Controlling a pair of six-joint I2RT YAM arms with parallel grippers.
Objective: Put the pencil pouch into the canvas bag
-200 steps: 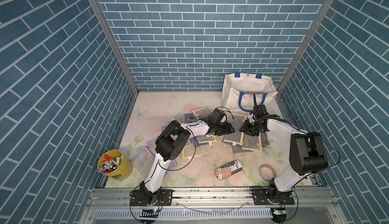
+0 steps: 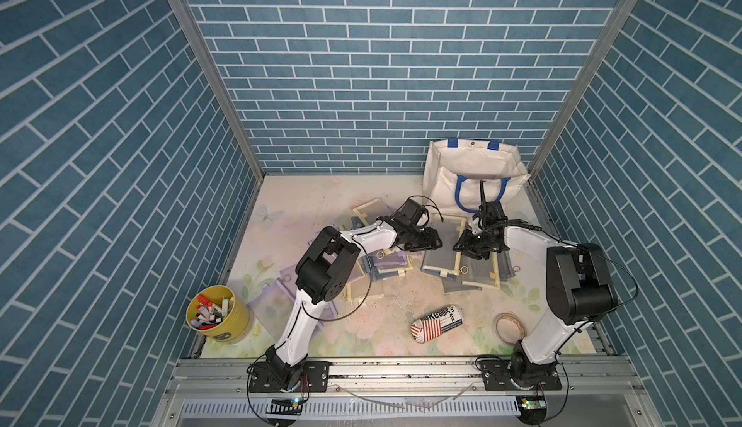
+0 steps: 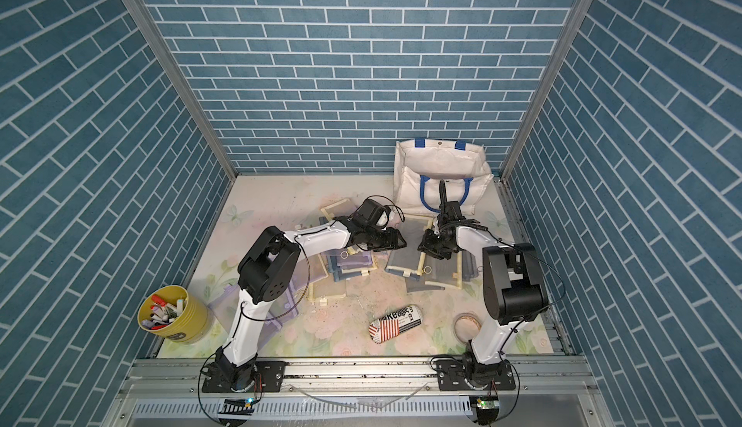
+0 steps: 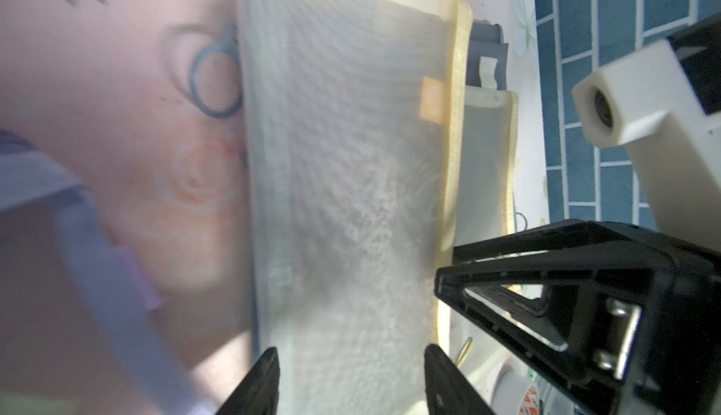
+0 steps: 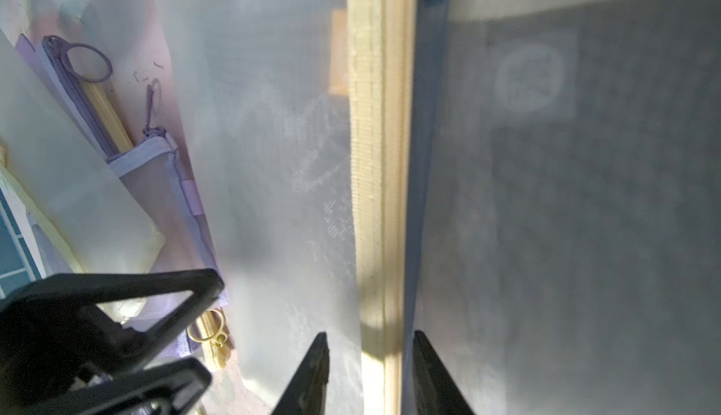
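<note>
Between my two grippers, a grey mesh zip pouch point(image 2: 442, 257) with cream edging lies on other mesh pouches. My left gripper point(image 2: 429, 240) is open over its left side; in the left wrist view its fingers point(image 4: 259, 386) are spread above the mesh. My right gripper, also open, has its fingers on either side of the pouch's cream zipper edge point(image 5: 379, 189). Whether they touch it, I cannot tell. The cream canvas bag point(image 2: 475, 168) with blue handles stands behind, its mouth facing up. A striped, printed case point(image 2: 436, 323) lies near the front.
More mesh pouches point(image 2: 386, 261) lie left of centre, partly under my left arm, and purple ones point(image 2: 270, 307) lie further left. A yellow bucket point(image 2: 235, 321) of markers stands front left. A tape roll point(image 2: 509, 328) is front right. The back left of the table is clear.
My left gripper has shifted slightly back, over the pouch's left side. My right gripper has drifted slightly left. The bag and striped case have not moved.
</note>
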